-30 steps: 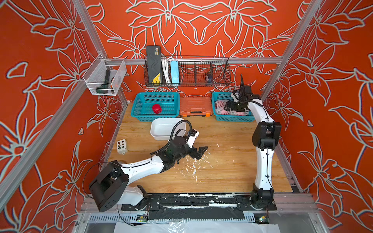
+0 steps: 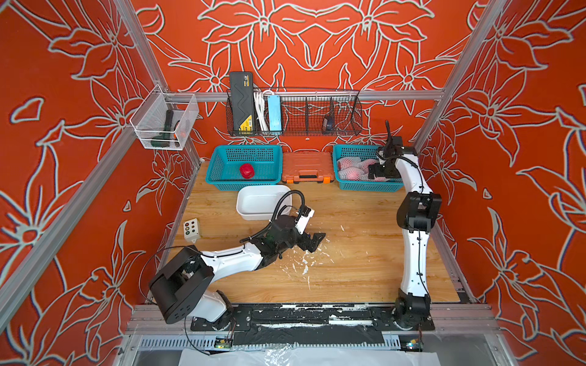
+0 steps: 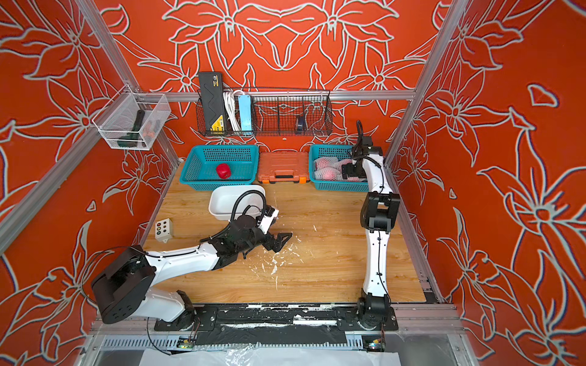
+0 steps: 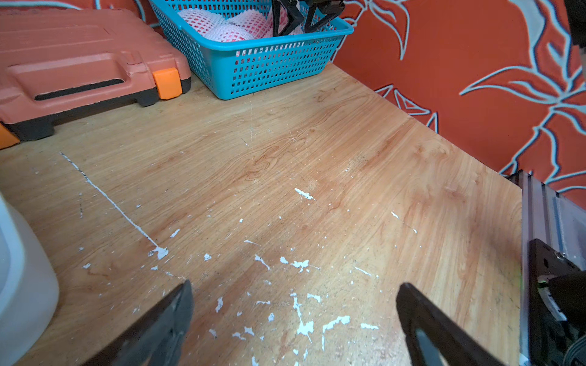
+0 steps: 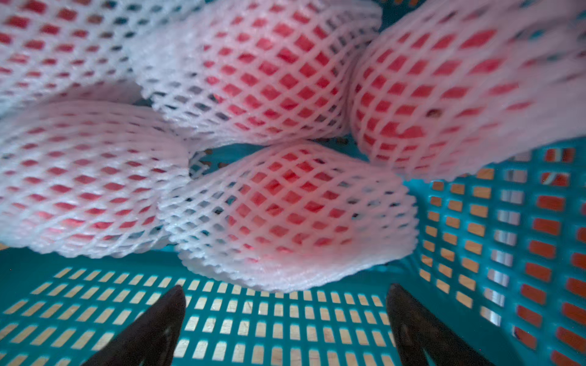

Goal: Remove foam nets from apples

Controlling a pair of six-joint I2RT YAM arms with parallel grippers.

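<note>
Several apples in white foam nets (image 5: 287, 213) fill the right blue basket (image 2: 340, 184). My right gripper is open above them inside that basket, with a netted apple just beyond its fingertips and nothing between them. A bare red apple (image 2: 247, 170) sits in the left blue basket (image 2: 216, 183). My left gripper is open low over the middle of the table, empty, right of the white tray (image 2: 244, 207).
An orange case (image 2: 307, 166) lies between the baskets. A small button box (image 2: 191, 229) stands at the table's left. The table's middle right is clear apart from white scuffs (image 4: 305, 326).
My right arm shifted right within the basket over the last second. My left arm has moved only slightly.
</note>
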